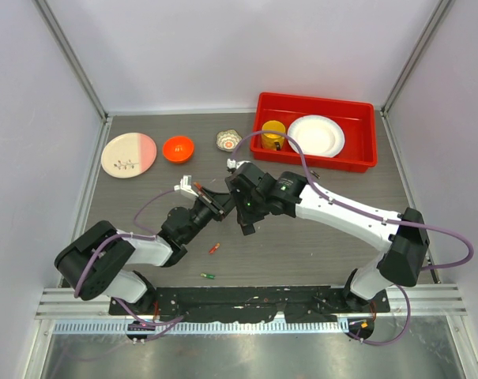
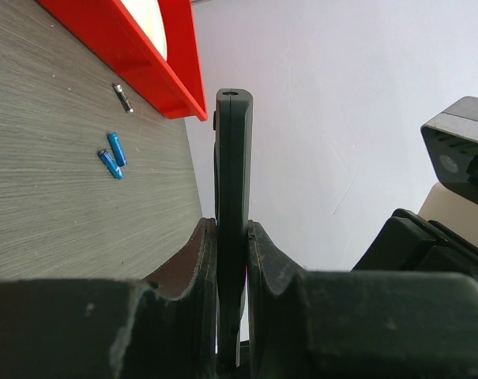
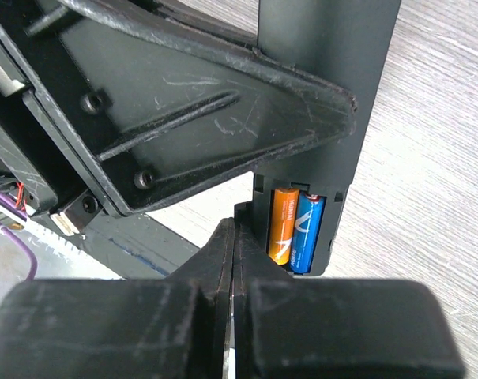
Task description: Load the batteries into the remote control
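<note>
The black remote [image 2: 232, 158] stands upright edge-on in the left wrist view, clamped by my left gripper. In the right wrist view its battery bay holds an orange battery [image 3: 283, 225] and a blue battery [image 3: 306, 233] side by side. My right gripper has its fingertips together at the left edge of that bay; whether anything is between them is hidden. Loose blue batteries [image 2: 116, 148] and a silver-black battery [image 2: 122, 97] lie on the table. In the top view an orange battery [image 1: 214, 248] and a green battery [image 1: 208, 275] lie near the front.
A red bin [image 1: 357, 158] with a yellow mug and white plate stands at back right. An orange bowl [image 1: 178, 149], a small patterned dish [image 1: 228, 140] and a pink-white plate [image 1: 128, 155] sit at back left. Both arms meet over the middle.
</note>
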